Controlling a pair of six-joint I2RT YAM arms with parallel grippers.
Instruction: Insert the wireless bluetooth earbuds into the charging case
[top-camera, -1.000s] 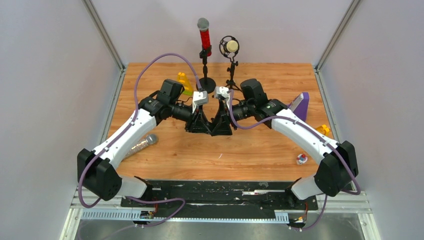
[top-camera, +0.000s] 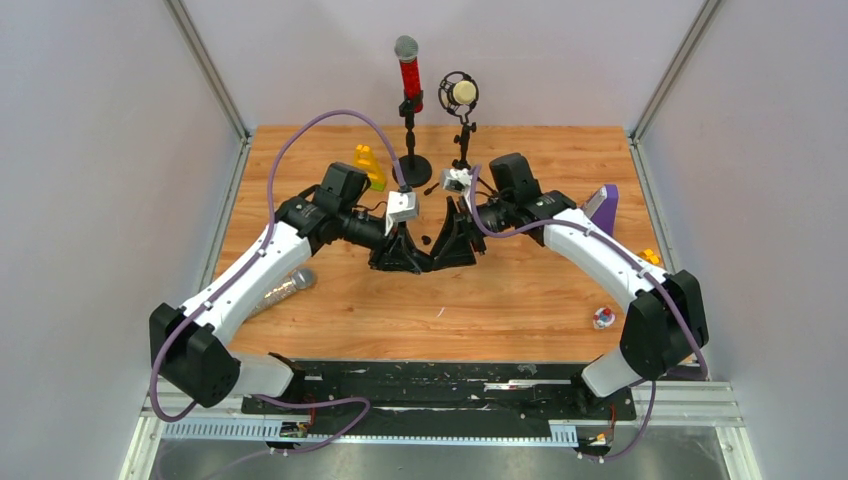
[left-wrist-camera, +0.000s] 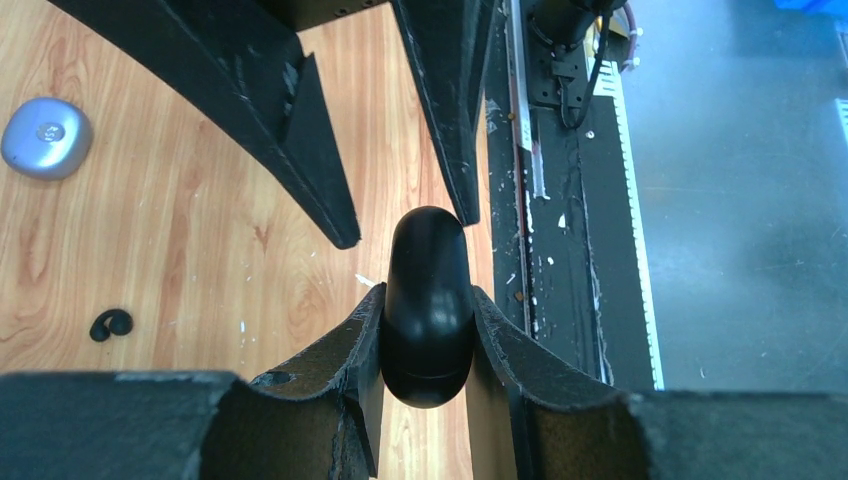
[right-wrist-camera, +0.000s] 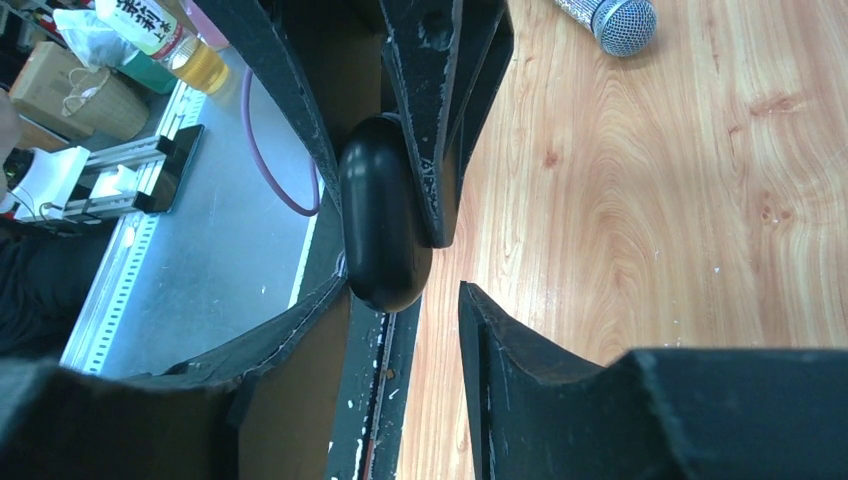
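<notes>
In the left wrist view a glossy black rounded case (left-wrist-camera: 430, 300), by its look the charging case, is pinched upright in my left gripper (top-camera: 418, 262). A faint seam shows near its lower end; no lid stands open. My right gripper (top-camera: 440, 260) is beside it, its fingers (left-wrist-camera: 318, 190) spread apart with nothing between them. From the right wrist view the case (right-wrist-camera: 385, 225) lies just beyond the gap of those open fingers. A small black earbud (left-wrist-camera: 110, 324) rests on the wooden table. I see no second earbud clearly.
A silver-blue rounded box (left-wrist-camera: 47, 138) sits on the table. At the left lies a microphone (top-camera: 290, 288); two microphone stands (top-camera: 412, 168) rise at the back. A purple block (top-camera: 602, 208) and a small round toy (top-camera: 604, 317) stand at the right. The front middle is mostly clear.
The left arm has barely moved.
</notes>
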